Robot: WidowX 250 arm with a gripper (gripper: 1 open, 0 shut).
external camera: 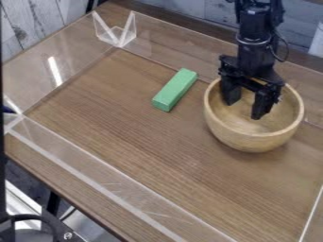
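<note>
The robot's black gripper (pixel 250 86) hangs at the upper right, its fingers reaching down into a large tan wooden bowl (pixel 252 132). The fingers look spread apart, with nothing seen held between them. The bowl's floor is partly hidden behind the gripper. Left of the bowl a green rectangular block (pixel 175 90) lies on the wooden table (pixel 127 161).
A clear acrylic stand (pixel 115 30) is at the back left. The left and front of the tabletop are bare. A dark object (pixel 25 227) sits off the table's edge at the lower left.
</note>
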